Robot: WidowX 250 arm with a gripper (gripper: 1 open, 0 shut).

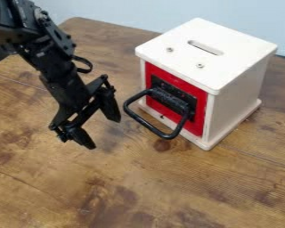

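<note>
My black gripper (97,126) points down over the wooden table on the left, its two fingers spread apart with nothing between them. To its right stands a white box (233,107) with a slot and two screws on top. Its front face has a red panel (191,124) with a black block (173,93), from which a black loop handle (162,131) sticks out toward my gripper. The gripper is apart from the handle.
The wooden table (121,187) is clear in the foreground and right. A pale wall (121,18) runs behind the table.
</note>
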